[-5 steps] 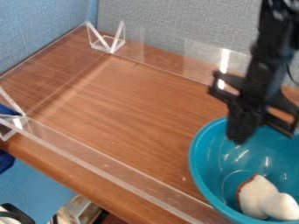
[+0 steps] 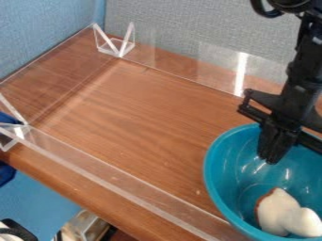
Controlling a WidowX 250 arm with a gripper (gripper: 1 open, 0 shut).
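Note:
My black gripper [image 2: 269, 146] hangs at the right, tip down over the back part of a teal bowl [image 2: 224, 188]. It appears shut, with nothing visible between its fingers. A white toy-like object [image 2: 283, 216] with a reddish rim lies in the bowl, below and apart from the gripper.
The wooden tray floor [image 2: 132, 118] is bare left of the bowl, edged by clear walls with white corner brackets [image 2: 115, 47]. A blue cloth [image 2: 7, 171] and some clutter sit beyond the lower left edge.
The gripper was blurred and higher a second ago; it has moved down toward the bowl. The bowl and white object are unchanged.

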